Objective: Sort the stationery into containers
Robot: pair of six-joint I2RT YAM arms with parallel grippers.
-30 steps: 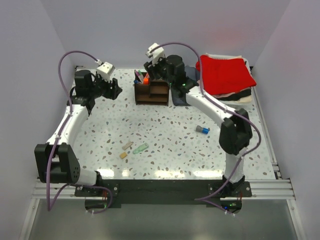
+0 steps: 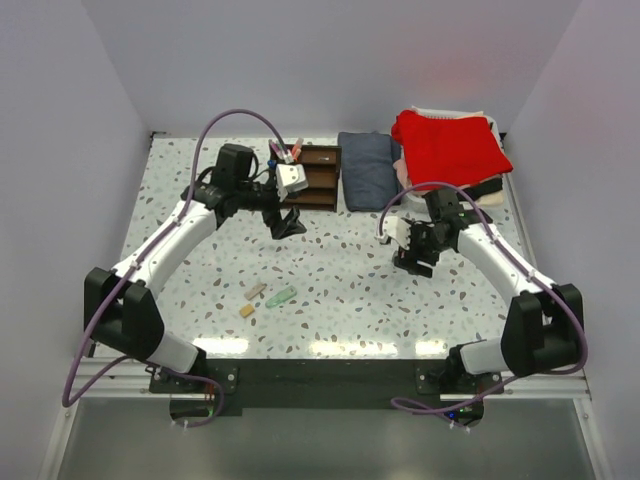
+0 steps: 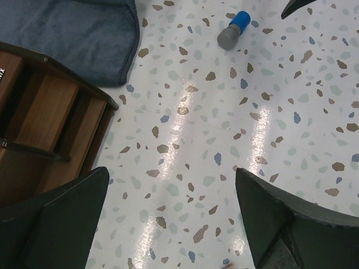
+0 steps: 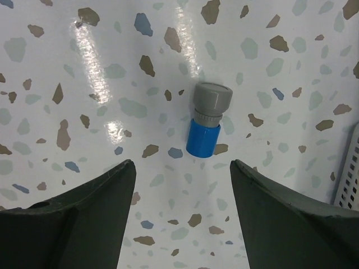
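Observation:
Below my right gripper, whose fingers stand wide apart, a short blue and grey cylinder (image 4: 204, 134) lies on the speckled table; in the top view that arm covers most of it. My left gripper is open and empty, in front of the brown wooden organizer (image 2: 322, 187). That organizer holds some stationery in its back left part, partly hidden by the left arm. Toward the front left of the table lie a green item (image 2: 282, 296), a small beige piece (image 2: 255, 291) and a small yellow block (image 2: 246, 311).
Beside the organizer a folded dark blue-grey cloth (image 2: 368, 172) is spread. A white basket (image 4: 348, 174) heaped with cloth, a red one (image 2: 452, 145) on top, takes up the back right. The middle and front of the table are bare except for a few small items.
My right arm has swung from above the organizer to the right and come down over the blue and grey cylinder. My left arm has moved rightward to the front of the organizer.

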